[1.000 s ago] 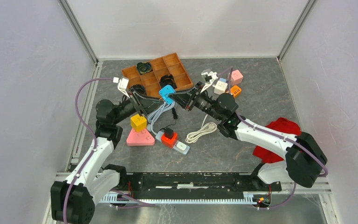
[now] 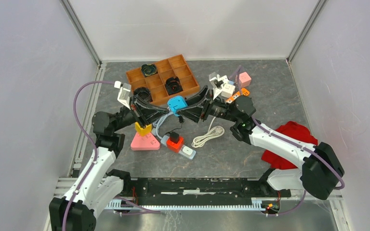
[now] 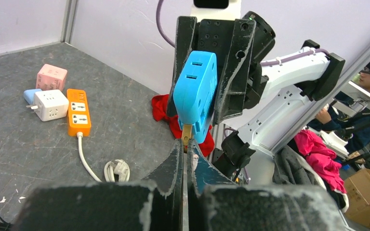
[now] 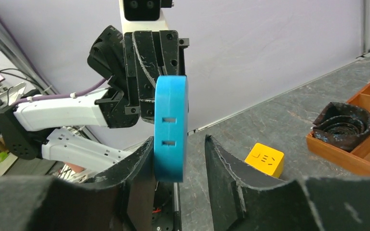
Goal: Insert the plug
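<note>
A light blue plug adapter (image 2: 177, 103) is held in the air between the two grippers, over the middle of the table. My left gripper is shut on a small brass-coloured prong (image 3: 187, 132) at the adapter's lower end. In the left wrist view the blue adapter (image 3: 195, 82) stands upright in front of the right gripper's black fingers. In the right wrist view my right gripper is part open, with the adapter (image 4: 170, 127) at its left finger and a gap toward the right finger.
A wooden compartment tray (image 2: 178, 67) stands at the back. A yellow cube (image 4: 265, 159), a pink block (image 2: 145, 143), a red adapter on a power strip (image 2: 187, 153), coiled cables, an orange strip (image 3: 78, 113) and a red cloth (image 2: 289, 144) lie on the table.
Both grippers and the blue adapter have shifted a little toward the front and up over the last second.
</note>
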